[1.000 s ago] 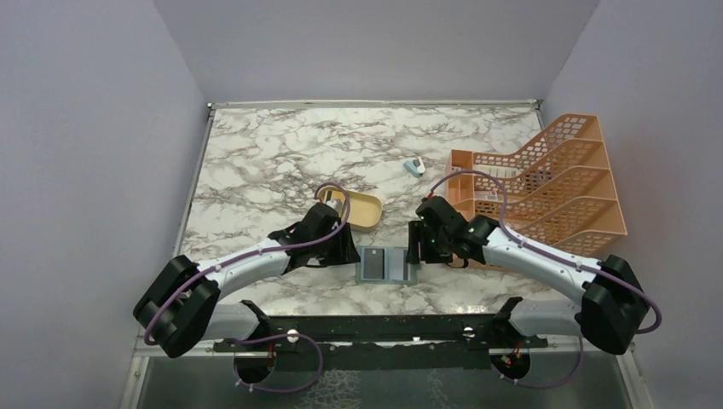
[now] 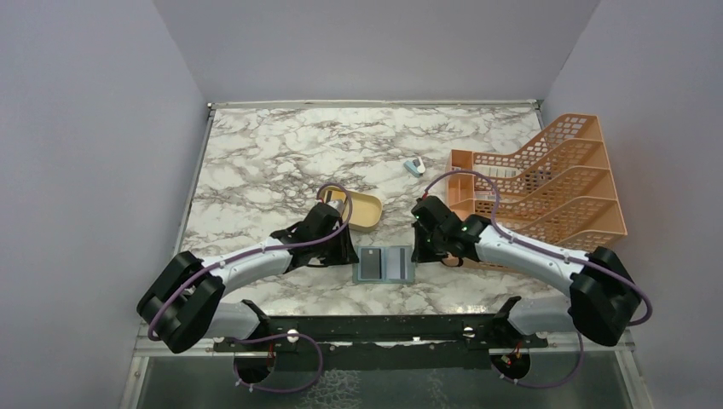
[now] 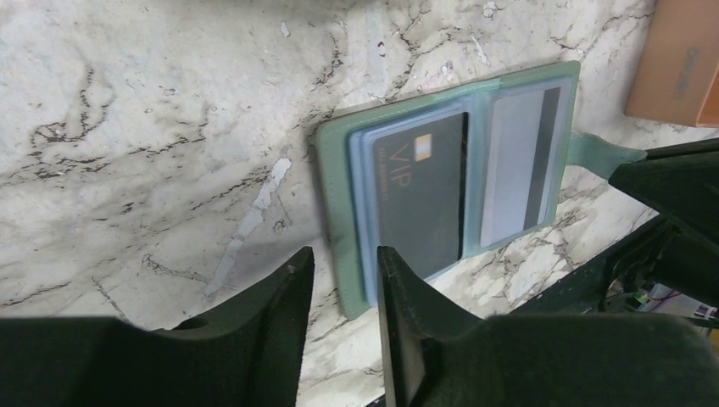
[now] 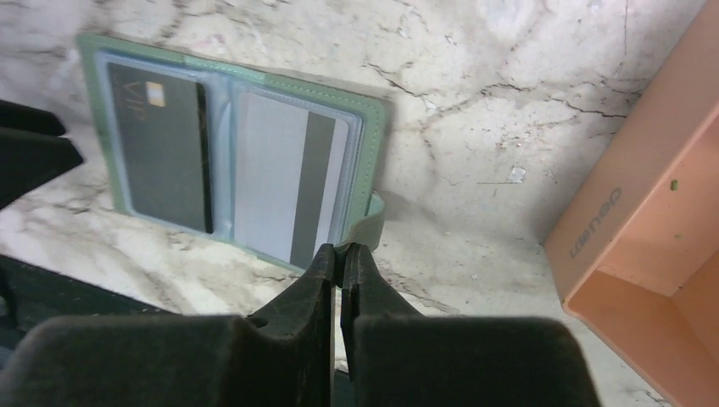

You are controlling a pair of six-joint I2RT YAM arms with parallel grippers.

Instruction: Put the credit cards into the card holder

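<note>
The green card holder [image 3: 339,212] lies spread flat on the marble table, with clear pockets inside. A black card marked VIP [image 3: 415,199] sits in its left pocket, and a white card with a dark stripe [image 4: 275,170] in the right one. At the holder's right side, my right gripper is shut on the end of its short green strap [image 4: 370,225]. My left gripper is part open by the holder's left edge, which shows between its fingertips in the left wrist view. Whether it touches the holder I cannot tell.
Behind the holder stands a yellow tray [image 2: 367,210]. An orange multi-compartment rack [image 2: 546,183] fills the right side, close to my right arm. Farther back lies a small blue-and-white item [image 2: 414,166]. The back left of the table is clear.
The right gripper's fingers have come together on the strap and sit slightly lower and farther back. The holder has shifted slightly left. My left arm has barely moved.
</note>
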